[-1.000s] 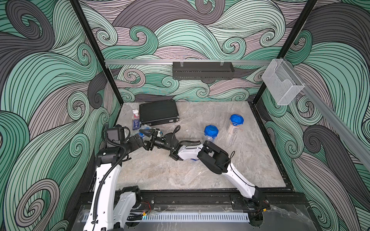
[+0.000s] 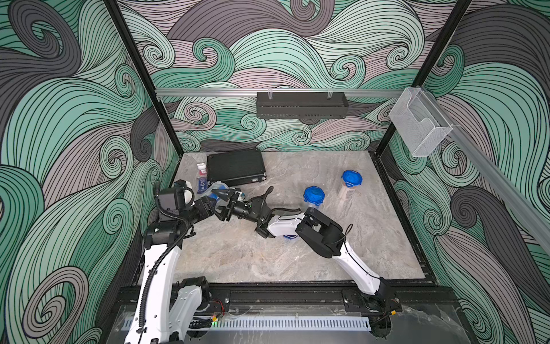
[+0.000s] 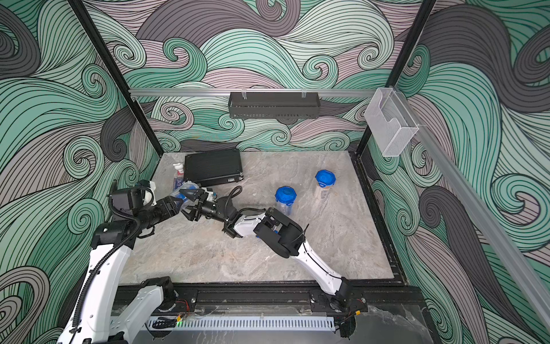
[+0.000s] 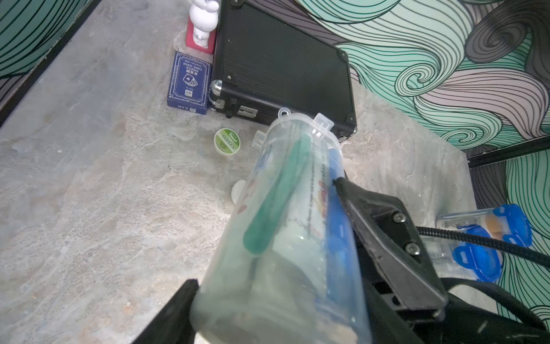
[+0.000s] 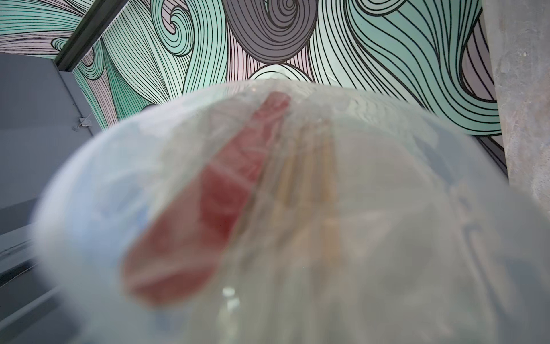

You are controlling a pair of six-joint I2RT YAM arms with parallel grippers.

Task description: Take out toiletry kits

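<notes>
A clear cylindrical toiletry container, holding a green item, blue and white contents, is held up between the arms at the table's left; in the right wrist view a red item and thin sticks show blurred inside it. My right gripper point(image 2: 223, 200) is shut on it, one finger against its side in the left wrist view. My left gripper point(image 2: 203, 209) is right beside it; its fingers are mostly hidden behind the container, so its state is unclear. Blue-lidded containers point(image 2: 314, 195) stand to the right.
A black case point(image 2: 235, 166) lies at back left beside a blue card box point(image 4: 188, 83) and white figurine point(image 4: 203, 20). A small green tin point(image 4: 227, 141) lies in front. A wire basket point(image 2: 418, 123) hangs at right. The right front table is mostly clear.
My right gripper and the container have shifted slightly right and up in the top left view, with more of the container showing. The left arm has moved slightly right, up and toward the back.
</notes>
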